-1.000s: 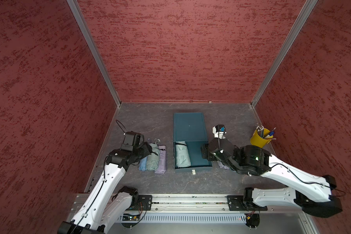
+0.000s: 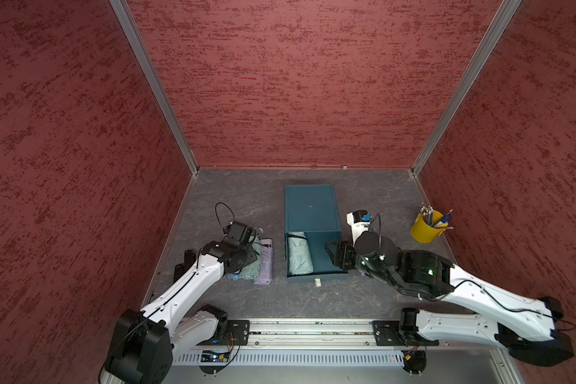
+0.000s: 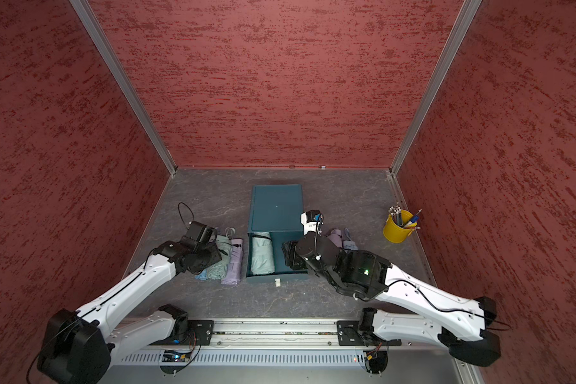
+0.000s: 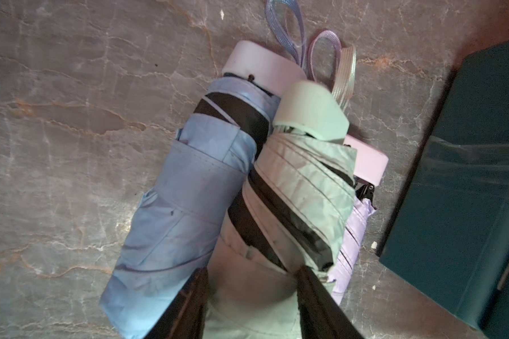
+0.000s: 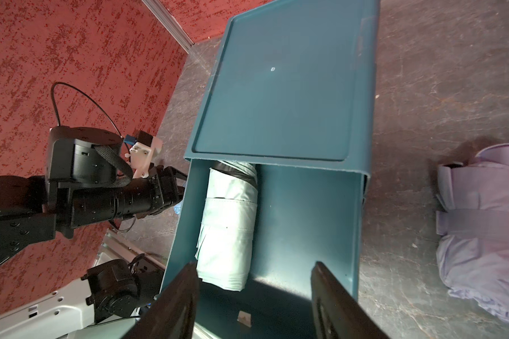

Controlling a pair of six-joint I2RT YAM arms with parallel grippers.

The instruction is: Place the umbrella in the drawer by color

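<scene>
Left of the drawer box, in the left wrist view, lie a blue umbrella (image 4: 192, 186), a pale green umbrella (image 4: 288, 197) and a lilac umbrella (image 4: 350, 231). My left gripper is over the green one's lower part, fingers apart on either side of it. A mint umbrella (image 5: 227, 231) lies in the left side of the drawer box (image 5: 305, 226), whose right side is bare. My right gripper hangs over the box with its fingers apart in the wrist view; whether anything is between them is unclear.
The box lid (image 5: 282, 79) lies folded back. Right of the box are purple umbrellas (image 3: 336, 236), partly hidden by the right arm in the top views. A yellow pencil cup (image 2: 424, 230) stands at the far right. The back of the table is clear.
My left gripper has moved rightward and down onto the left group of umbrellas. The right arm has shifted and turned slightly over the box.
</scene>
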